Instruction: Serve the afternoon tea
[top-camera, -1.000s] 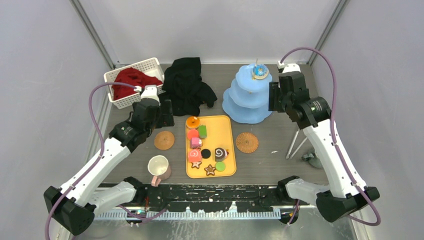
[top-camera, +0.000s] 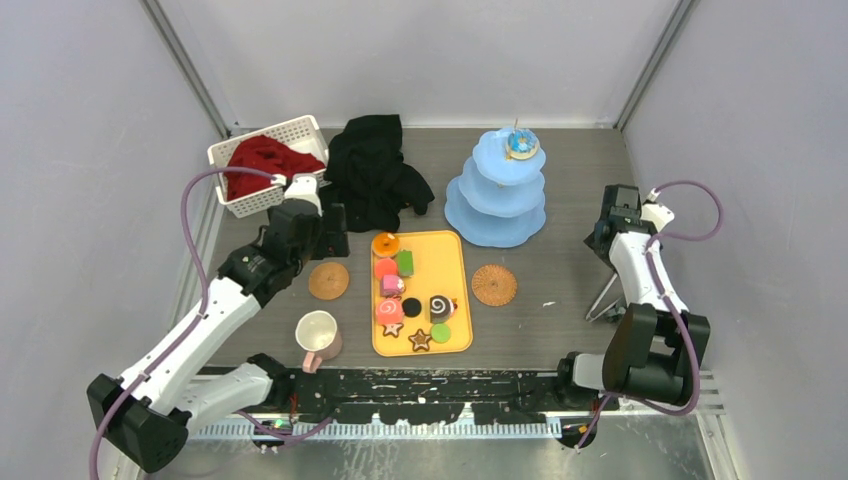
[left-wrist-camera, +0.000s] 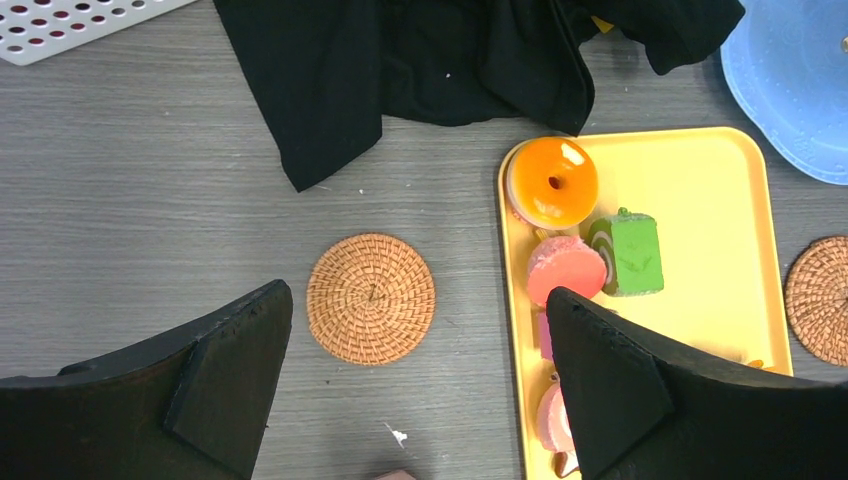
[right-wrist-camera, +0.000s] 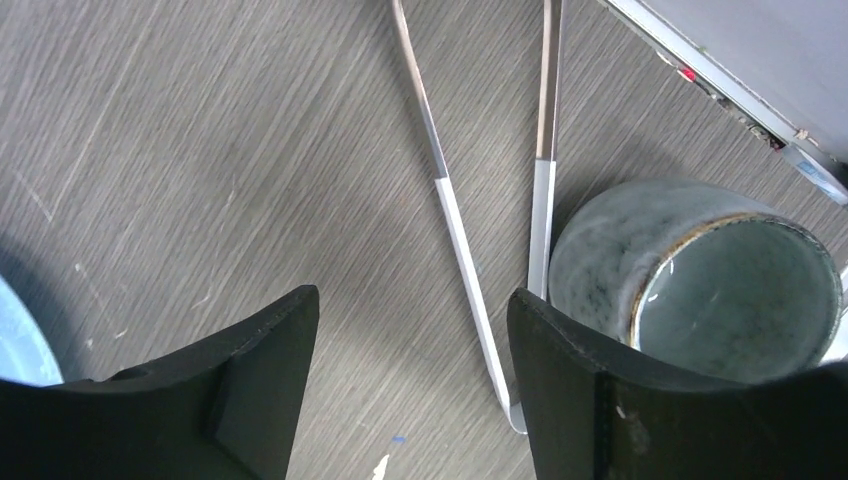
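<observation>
Wide apart and empty, my right gripper is open over silver tongs (right-wrist-camera: 460, 240); a grey-green cup (right-wrist-camera: 610, 255) stands upright beside them, partly behind the right finger. My left gripper is open above a round woven coaster (left-wrist-camera: 371, 298), touching nothing. A yellow tray (top-camera: 455, 285) holds toy sweets, among them an orange donut (top-camera: 385, 244), a green cake piece (top-camera: 404, 263) and a star cookie (top-camera: 420, 341). The blue tiered stand (top-camera: 495, 230) carries a blue-topped donut (top-camera: 521, 145) on top. A pinkish-white mug (top-camera: 318, 335) stands front left.
At back left, a white basket (top-camera: 297, 133) contains dark red cloth (top-camera: 268, 160). Black cloth (top-camera: 372, 175) lies next to it. Another woven coaster (top-camera: 494, 285) is right of the tray. Bare table separates the stand from the tongs.
My right gripper has moved from beside the tiered stand to the right and toward the front, over the tongs. The left arm and the sweets have stayed put.
</observation>
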